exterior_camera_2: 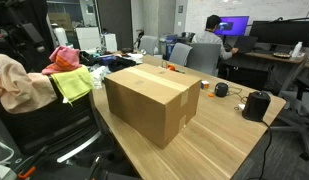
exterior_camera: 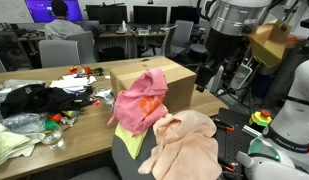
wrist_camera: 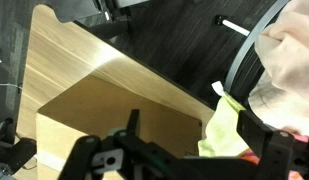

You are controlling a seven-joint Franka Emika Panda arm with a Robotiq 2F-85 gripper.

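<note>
My gripper stands open in the wrist view, with its two dark fingers apart and nothing held between them. Below it show the brown cardboard box point(wrist_camera: 114, 115), the yellow cloth point(wrist_camera: 226, 130) and the pale peach cloth point(wrist_camera: 290, 65). In exterior view 1 the peach cloth point(exterior_camera: 182, 145), the pink cloth point(exterior_camera: 142, 103) and the yellow cloth point(exterior_camera: 130, 139) drape over a chair in front of the table. The closed box point(exterior_camera_2: 154, 98) rests on the wooden table point(exterior_camera_2: 216, 142). From exterior view 2, the arm is dark at the upper left and its fingers are hard to make out.
Clear plastic bags point(exterior_camera: 24, 123) and a dark heap of cloth point(exterior_camera: 39, 100) cover the table's left part in exterior view 1. A black cylinder point(exterior_camera_2: 256, 105) stands near the table edge in exterior view 2. Bare tabletop lies beside the box.
</note>
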